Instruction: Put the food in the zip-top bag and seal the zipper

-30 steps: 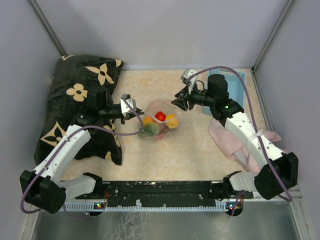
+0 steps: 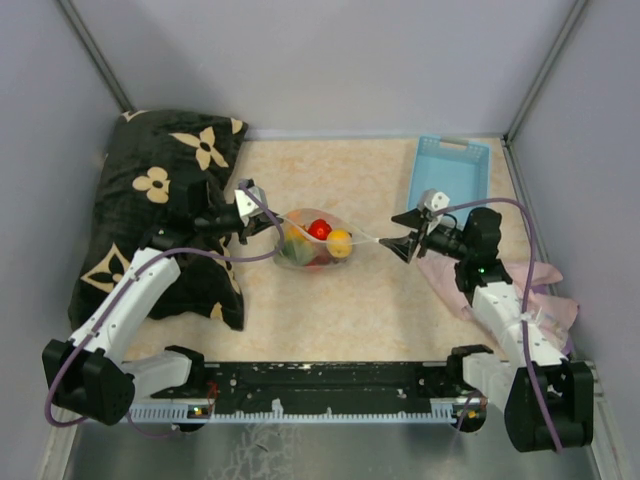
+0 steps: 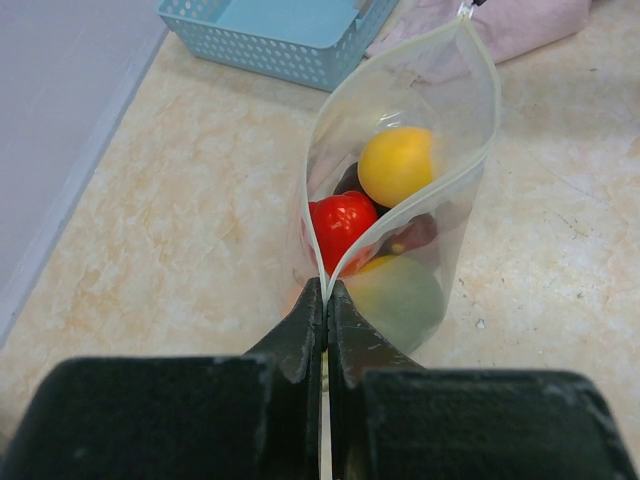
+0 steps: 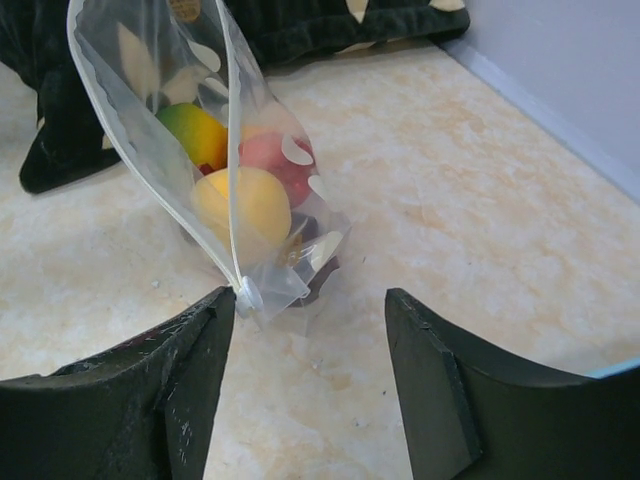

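The clear zip top bag (image 2: 365, 233) lies on the table with the food inside. A red tomato-like piece (image 3: 343, 225), a yellow-orange round piece (image 3: 397, 165) and a green piece (image 3: 398, 305) show through it. My left gripper is shut on one end of the bag's mouth, the white rim pinched at its fingertips. From there the mouth gapes in a loop toward the other end. My right gripper stands open at that far end. The bag's corner (image 4: 248, 296) sits close to its left finger (image 4: 215, 325); whether they touch I cannot tell.
A blue basket (image 2: 450, 165) stands at the back right, with a pink cloth (image 2: 545, 300) in front of it. The dark flowered cushion (image 2: 150, 185) fills the left side under my left arm. Bare table (image 2: 320, 330) lies in front of the bag.
My right gripper has moved right and down toward the front in the top view. The bag's right end now reaches farther right. My left gripper has hardly moved.
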